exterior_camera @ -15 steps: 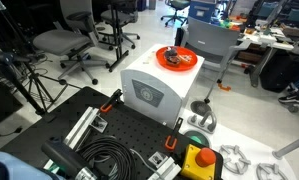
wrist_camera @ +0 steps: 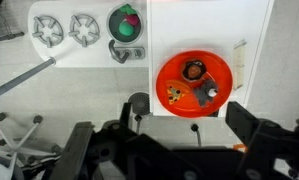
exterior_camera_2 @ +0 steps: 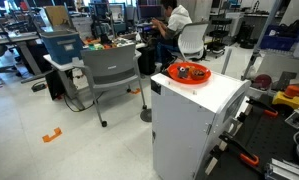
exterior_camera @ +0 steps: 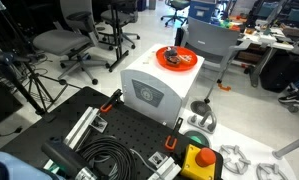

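Observation:
A red plate (wrist_camera: pixel 222 76) lies on a white surface in the wrist view. On it are a brown ring-shaped item (wrist_camera: pixel 195 70), an orange triangular piece like a pizza slice (wrist_camera: pixel 175 92) and a dark grey item (wrist_camera: pixel 206 93). The same red plate (exterior_camera: pixel 166 60) tops the white cabinet in exterior view 1, and the plate (exterior_camera_2: pixel 176 74) shows again in exterior view 2. My gripper is open, its dark fingers wide apart at the lower part of the wrist view. Nothing is between them, and the plate lies beyond them.
A white toy stove top carries burners (wrist_camera: pixel 84 30) and a small dark basin with a red-and-green item (wrist_camera: pixel 130 18) near it. A yellow box with a red top (exterior_camera: pixel 200 160) stands by the dark base. Chairs and cluttered tables fill the background.

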